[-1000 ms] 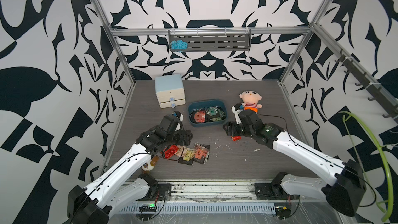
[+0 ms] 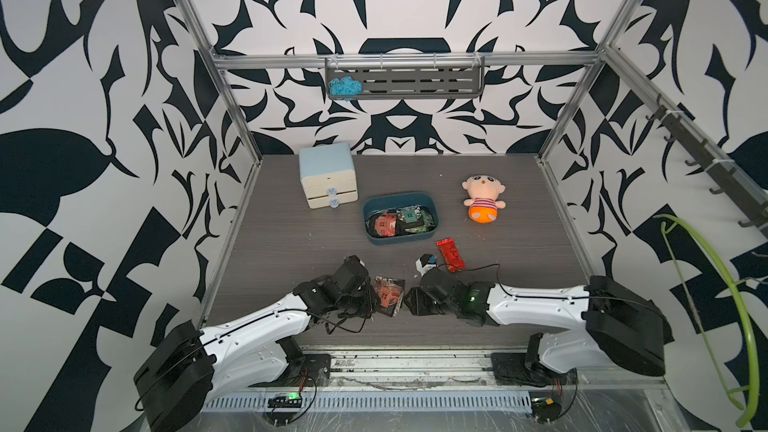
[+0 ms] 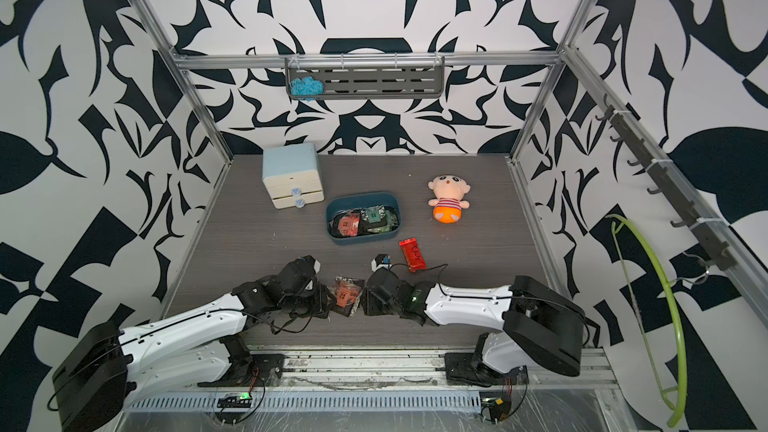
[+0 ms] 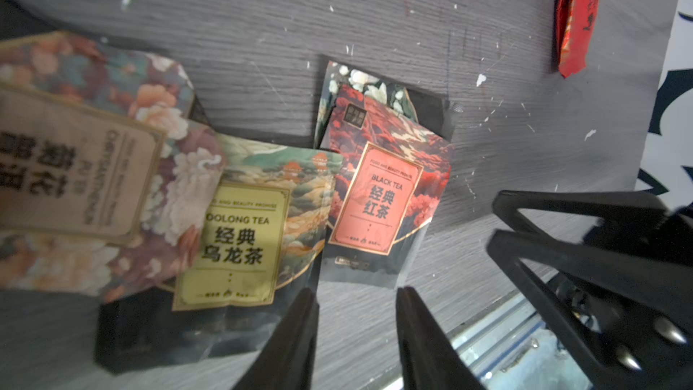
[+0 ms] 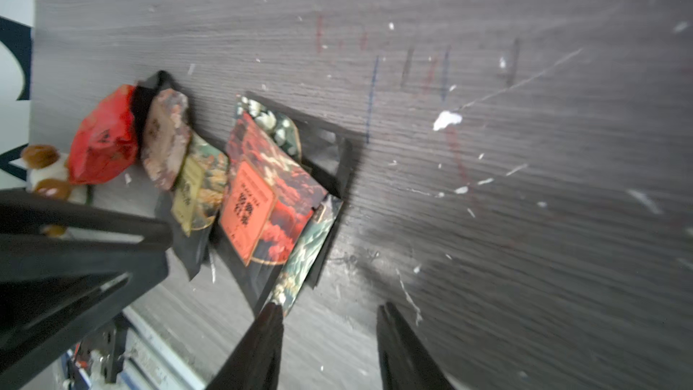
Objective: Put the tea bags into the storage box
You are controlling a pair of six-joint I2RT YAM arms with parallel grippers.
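Note:
Several tea bags lie overlapping on the table. In the left wrist view a red black tea bag rests on another dark packet, beside a yellow-labelled oolong bag and a floral chrysanthemum bag. My left gripper is open over the front edge of these bags, nothing between its fingers. From the right, my right gripper stands open next to the black tea stack, also empty. The teal storage box, holding a red and a green packet, sits behind both arms. The left arm hides most bags from above.
A red packet lies behind the right gripper, with a plush doll farther back. A small drawer cabinet stands at back left. Left of the bags are a red pouch and a brown-and-white toy.
Both arms have come down toward the front of the table and closer together around the tea bags. The right arm has swung left and forward, uncovering the red packet.

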